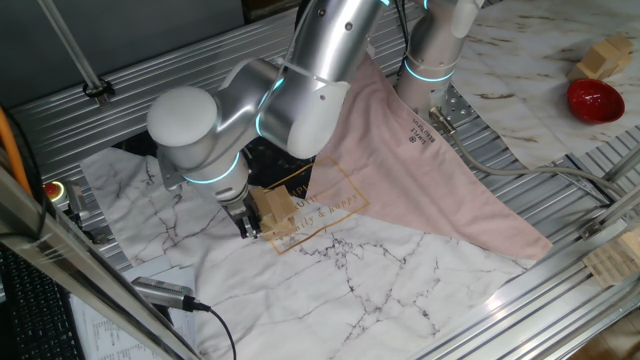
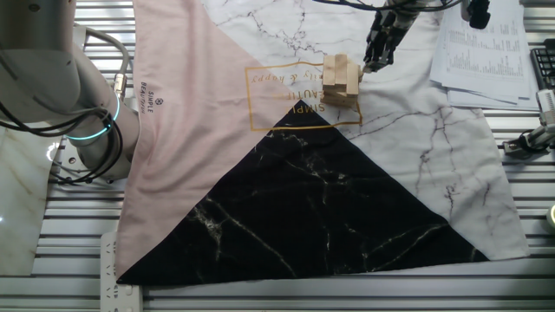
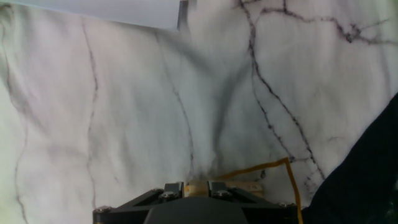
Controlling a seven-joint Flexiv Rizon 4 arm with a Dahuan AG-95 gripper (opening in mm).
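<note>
A small stack of light wooden blocks [image 2: 341, 80] stands on the marble-patterned part of the cloth, over the gold printed frame. My gripper [image 2: 371, 66] points down right beside this stack, its fingertips low by the cloth. From the other side, the stack [image 1: 275, 210] partly adjoins the gripper [image 1: 250, 233]. At the bottom of the wrist view, the two fingers [image 3: 175, 190] stand a small gap apart, and pale wood [image 3: 198, 188] shows in that gap. Whether the fingers press on a block or merely stand around its end cannot be made out.
The cloth has pink [image 1: 400, 170], black [image 2: 295, 199] and white areas, with some folds. Papers [image 2: 486, 52] and a dark camera-like device [image 1: 165, 293] lie near one side. Off the cloth are a red bowl [image 1: 596, 102] and another block stack [image 1: 603, 59]. White cloth in front is clear.
</note>
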